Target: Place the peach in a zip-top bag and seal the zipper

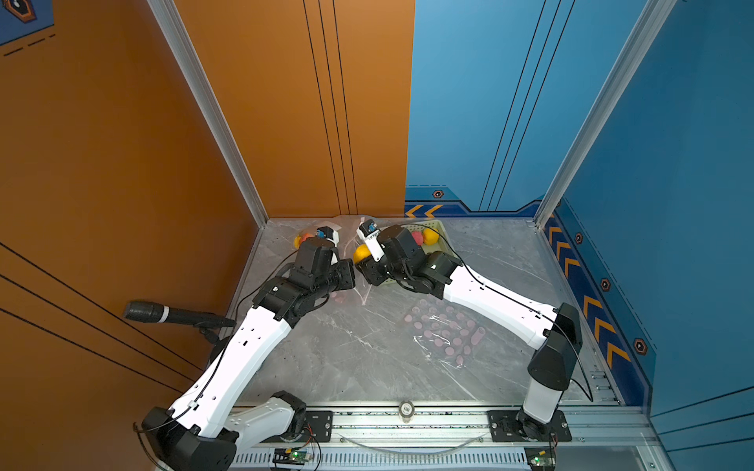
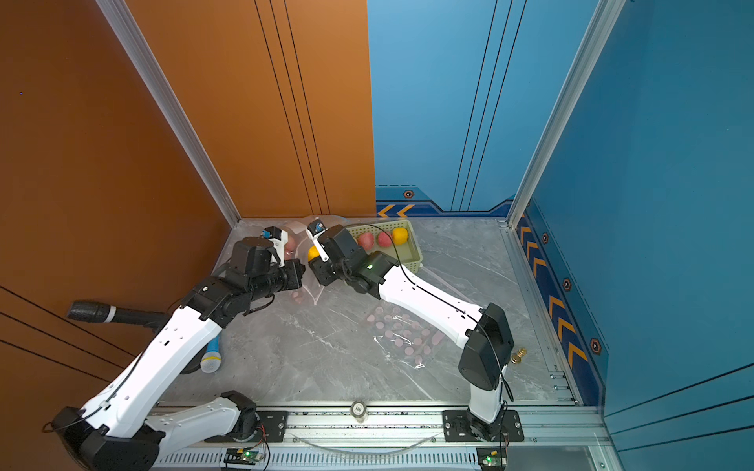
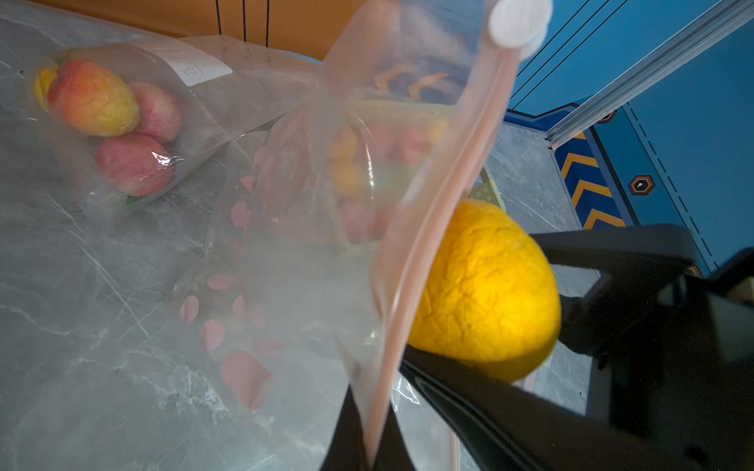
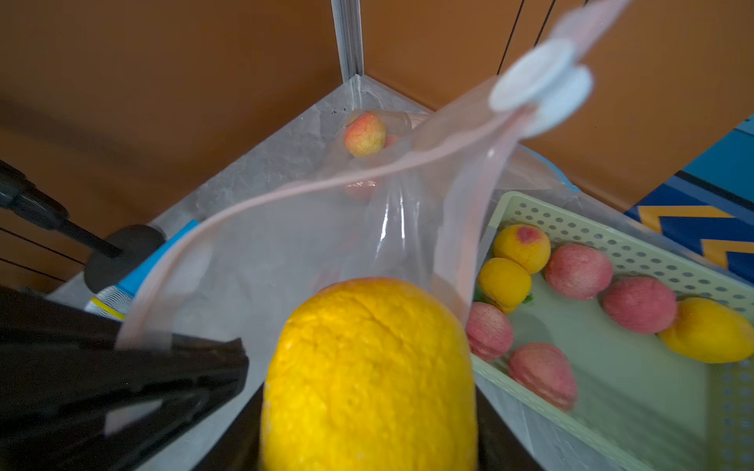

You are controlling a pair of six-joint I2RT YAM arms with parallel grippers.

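My right gripper (image 1: 369,265) is shut on a yellow peach (image 4: 369,376), which sits between its fingers. The clear zip top bag (image 3: 306,298) stands with its mouth parted, a pinkish zipper strip (image 3: 440,235) along the rim and a white slider (image 3: 518,22) at its upper end. In the left wrist view, my left gripper is shut on the bag's near edge. The peach is at the mouth, its left side partly behind the pink strip; how far it is inside I cannot tell.
A pale green basket (image 4: 628,400) of peaches stands to the right of the bag. Another clear bag (image 3: 196,149) with several peaches lies at the back left. A flat pink-dotted bag (image 1: 446,333) lies on the table, whose front is otherwise clear but for a blue tube at the left and a small brass piece at the right.
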